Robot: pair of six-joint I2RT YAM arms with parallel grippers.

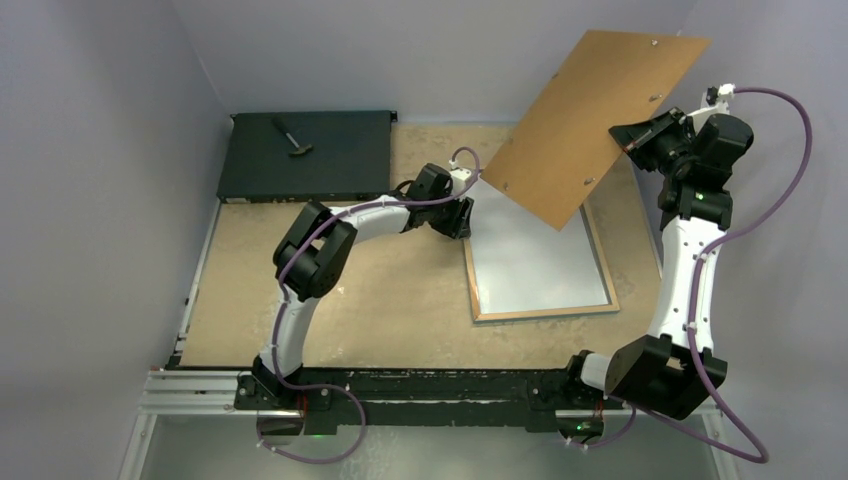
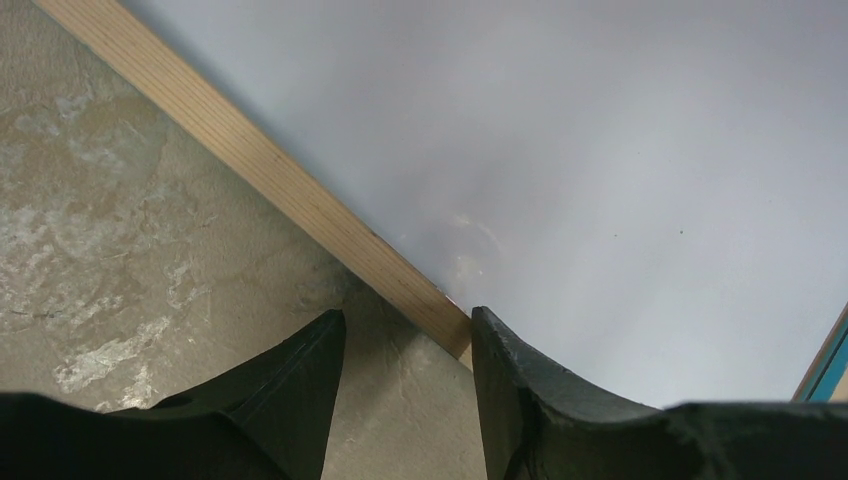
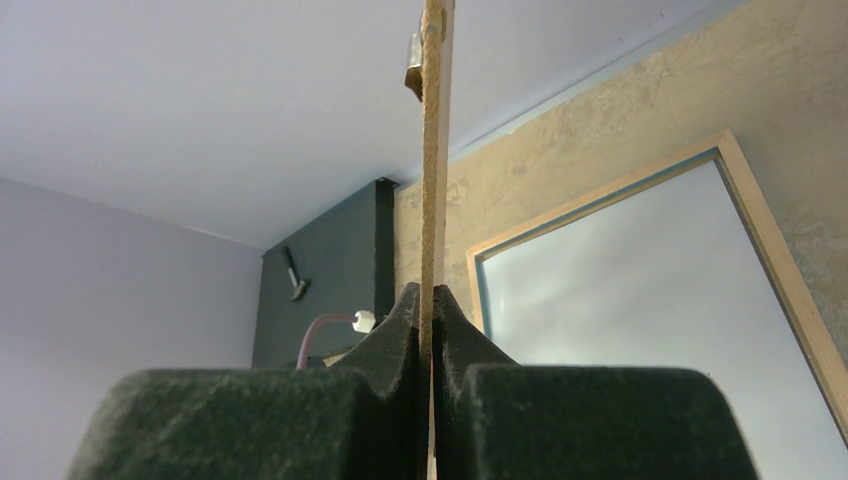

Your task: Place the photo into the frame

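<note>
A wooden frame (image 1: 540, 312) lies on the right of the table with a white sheet (image 1: 535, 270) inside it. My left gripper (image 1: 460, 225) is at the frame's left edge; in the left wrist view its part-open fingers straddle the wooden rail (image 2: 260, 165) near its end, one fingertip touching it. My right gripper (image 1: 628, 143) is shut on a brown board (image 1: 590, 120) with metal tabs, held tilted above the frame and hiding its back part. In the right wrist view the board (image 3: 432, 150) stands edge-on between the fingers.
A dark platform (image 1: 305, 170) with a hammer (image 1: 290, 140) on it stands at the back left. Walls close the table at the back and both sides. The table's front left is clear.
</note>
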